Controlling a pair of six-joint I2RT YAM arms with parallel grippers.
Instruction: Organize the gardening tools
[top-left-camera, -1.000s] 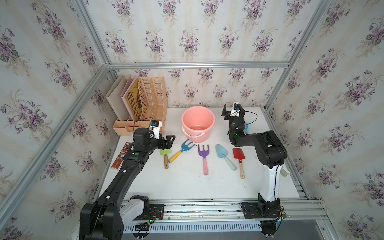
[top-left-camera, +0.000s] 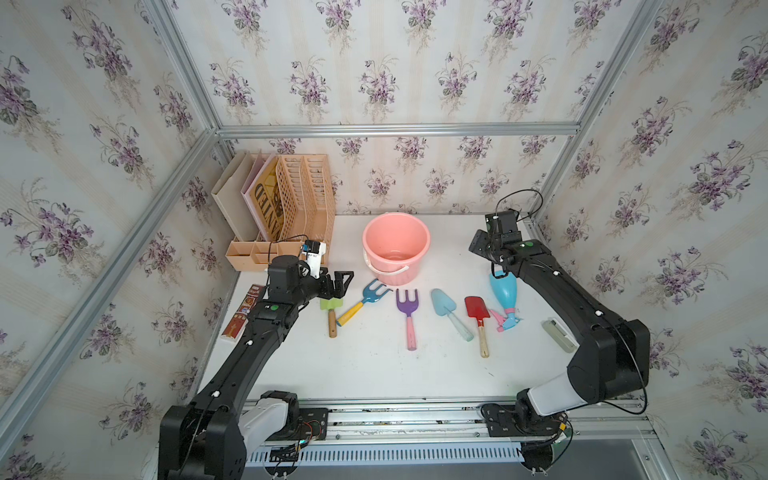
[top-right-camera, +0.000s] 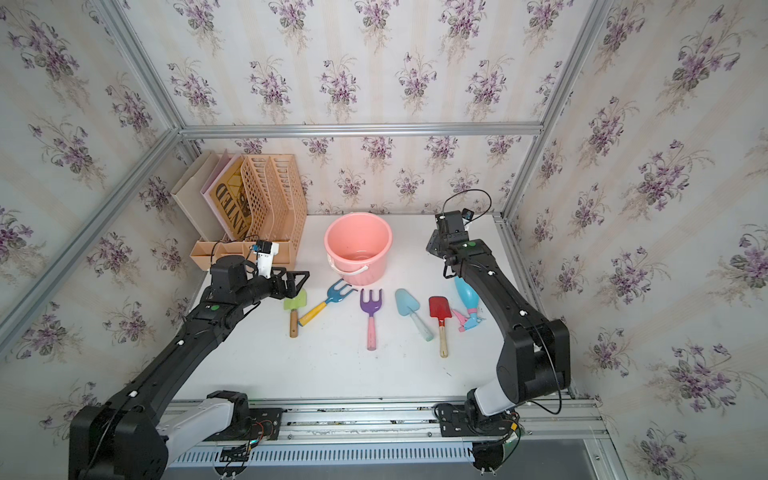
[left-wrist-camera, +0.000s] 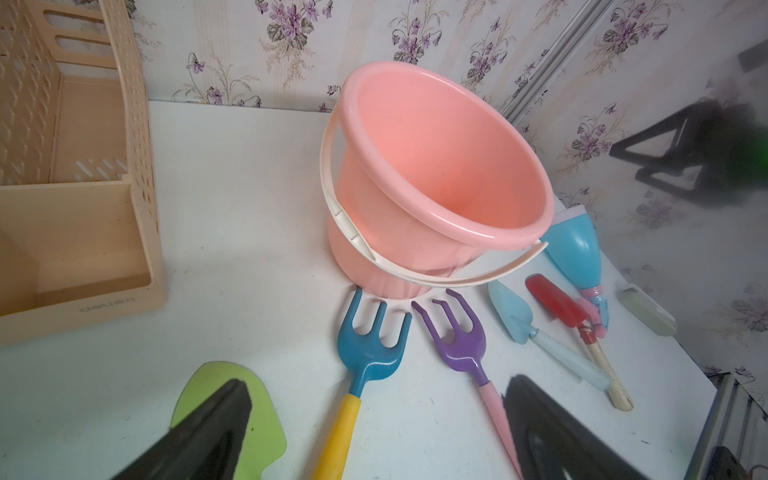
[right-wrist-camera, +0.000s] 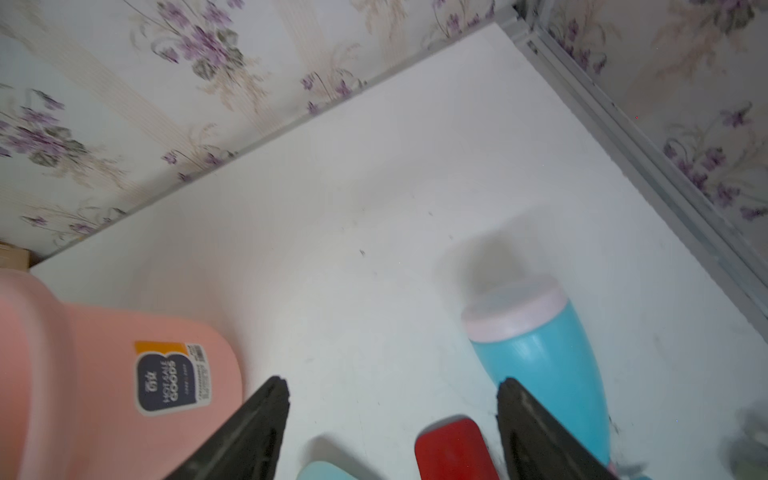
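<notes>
Several tools lie in a row: green trowel, blue fork, purple fork, pale-blue trowel, red shovel. A pink bucket stands behind them. My left gripper hangs open and empty over the green trowel, left of the bucket. My right gripper is raised right of the bucket, above the blue spray bottle; its blurred fingers in the right wrist view stand apart with nothing between them.
A beige organizer with folders fills the back left. A grey object lies at the right edge. Bare table shows at the front and behind the bottle.
My right arm swung right, its elbow moving outward to the right. The left arm and the tools are nearly unchanged.
</notes>
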